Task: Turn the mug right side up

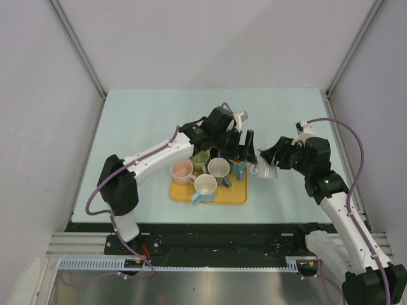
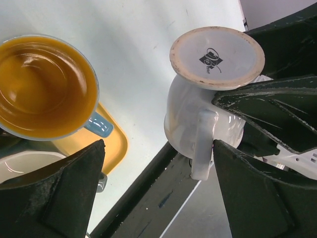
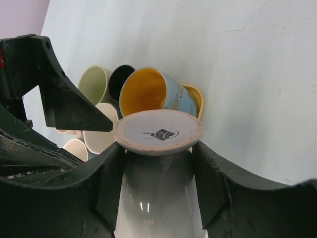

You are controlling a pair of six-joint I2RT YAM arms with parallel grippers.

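Observation:
The white mug [image 1: 262, 170] hangs over the table right of the tray, its base with a printed logo facing up in the left wrist view [image 2: 217, 54]. My right gripper's fingers are on either side of the mug [image 3: 157, 193], which fills the space between them. My left gripper stands open beside the mug, its right finger at the handle [image 2: 203, 144] in the left wrist view.
An orange tray [image 1: 229, 197] holds several mugs, including an orange-lined one [image 3: 142, 90], just left of the held mug. The table [image 1: 140, 121] is clear at the back and left.

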